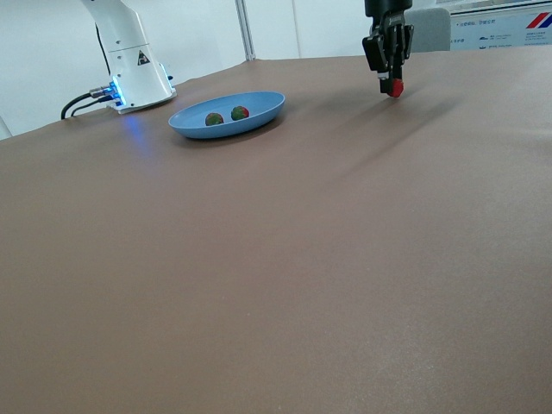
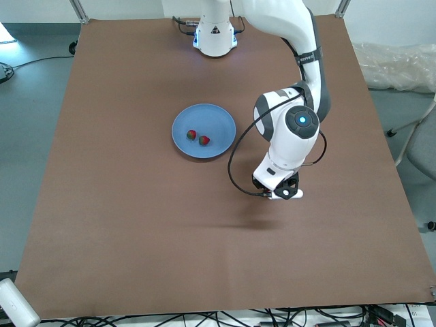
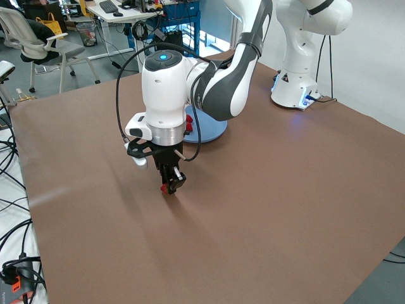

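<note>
A blue plate (image 2: 204,146) holds two strawberries (image 2: 191,134) (image 2: 204,140), left of the arm in the left view. My gripper (image 3: 171,185) points down near the tabletop (image 1: 276,259), right of and apart from the plate in the top view. A red object (image 1: 397,88), perhaps another strawberry, is at its fingertips, close to the table; I cannot tell whether it is held. The left view hides the fingertips under the wrist housing.
The arm's base (image 2: 214,37) stands at the back of the table with cables. The front and left of the tabletop are clear. A chair (image 3: 44,50) stands off the table.
</note>
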